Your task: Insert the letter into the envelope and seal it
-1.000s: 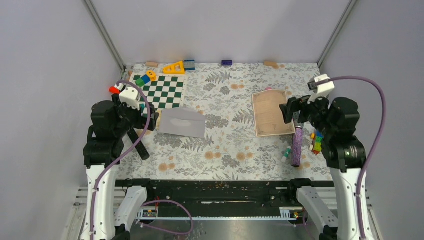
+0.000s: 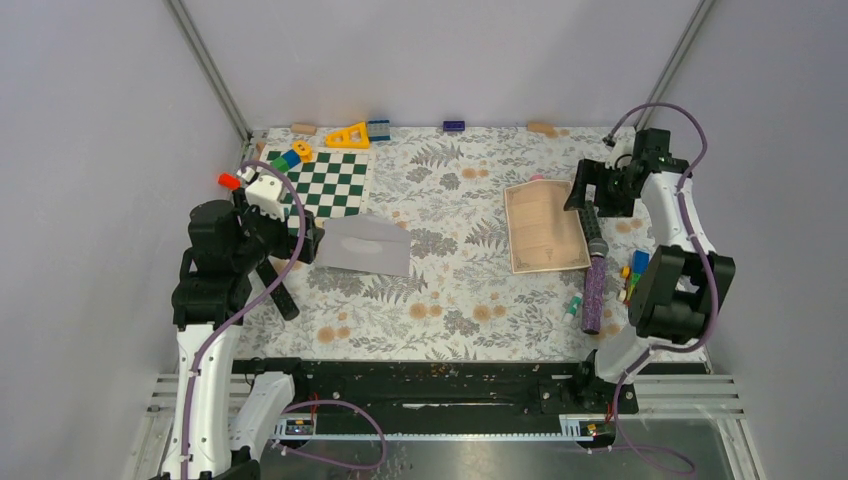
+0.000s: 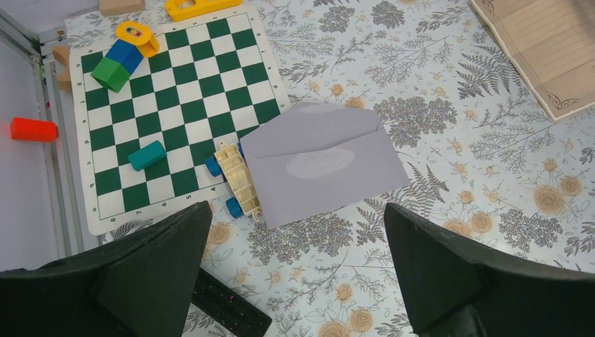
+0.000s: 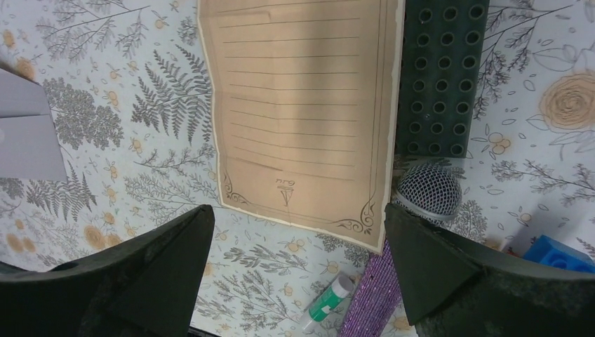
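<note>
The grey envelope (image 2: 370, 258) lies flat left of centre, its flap opened away from the front edge; in the left wrist view the whole envelope (image 3: 323, 179) shows. On the right lies the tan lined letter (image 2: 545, 240), unfolded with faint creases. Its lower part, with corner scrolls, fills the middle of the right wrist view. My left gripper stands open above the table by the envelope's left side, nothing between its fingers. Over the letter's right edge hovers my right gripper, open and empty.
A green and white checkered board (image 3: 182, 105) with toy blocks touches the envelope's left side. Beside the letter lie a purple microphone (image 2: 594, 290), a dark perforated block (image 4: 442, 77) and a glue stick (image 4: 330, 300). Between envelope and letter the patterned cloth (image 2: 455, 290) is bare.
My right arm has swung toward the back of the table, and its gripper now sits farther back along the letter's right side. The left arm has barely moved; envelope and letter have stayed put.
</note>
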